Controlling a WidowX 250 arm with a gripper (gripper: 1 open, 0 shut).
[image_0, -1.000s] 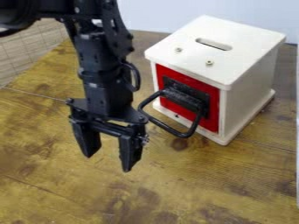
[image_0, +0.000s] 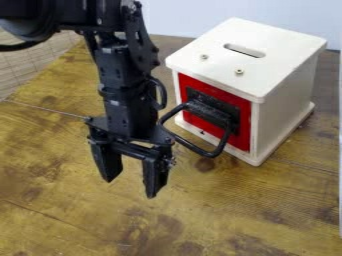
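My gripper (image_0: 130, 172) hangs open over the wooden floor at the left of centre, fingers pointing down with nothing between them. To its right stands a white box (image_0: 281, 110) with a slot and two small knobs on top. Its front has a red panel (image_0: 190, 121) with a dark fitting and a black looped handle (image_0: 202, 149) that reaches toward my arm; whether it touches the arm I cannot tell.
Bare wooden surface (image_0: 67, 220) fills the front and left. A pale wall (image_0: 187, 15) is behind the box, and a tiled area (image_0: 27, 75) lies at the upper left.
My arm and gripper have shifted slightly to the right. The box has not moved.
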